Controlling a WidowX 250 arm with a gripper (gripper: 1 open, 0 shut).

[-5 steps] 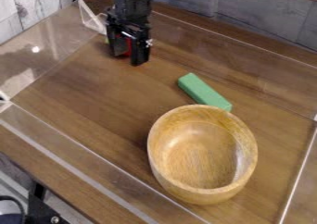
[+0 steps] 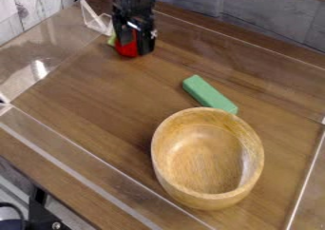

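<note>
My black gripper (image 2: 132,40) is at the top of the view, lowered over a red object (image 2: 125,47) near the back left of the wooden table (image 2: 89,110). Its fingers surround or cover part of the red object; whether they are shut on it is hard to tell. Something pale yellow-green shows just left of the red object. A green block (image 2: 210,94) lies at the middle right, and an empty wooden bowl (image 2: 207,167) stands at the front right.
A white wire or plastic item (image 2: 97,17) is at the back left beside the gripper. The table's middle and left front are clear. A raised ledge runs along the back right.
My gripper has shifted slightly back and to the right and looks narrower over the red object, more of which now shows. The bowl and green block have not moved.
</note>
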